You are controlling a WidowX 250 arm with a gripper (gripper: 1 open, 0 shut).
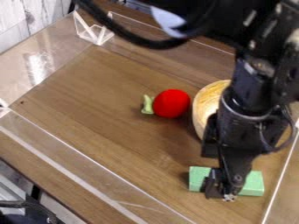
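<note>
The dark robot gripper point(219, 182) reaches down from the upper right to a green rectangular block point(250, 184) on the wooden table point(87, 114). Its open fingers are at the block's left-middle part, partly covering it; whether they touch it is unclear. Behind the arm is a round yellow object point(205, 99), largely hidden. A red round vegetable point(172, 103) with a green stem lies left of it.
The left and middle of the table are clear. A clear plastic holder point(93, 31) stands at the back left. The table's edge runs along the lower left.
</note>
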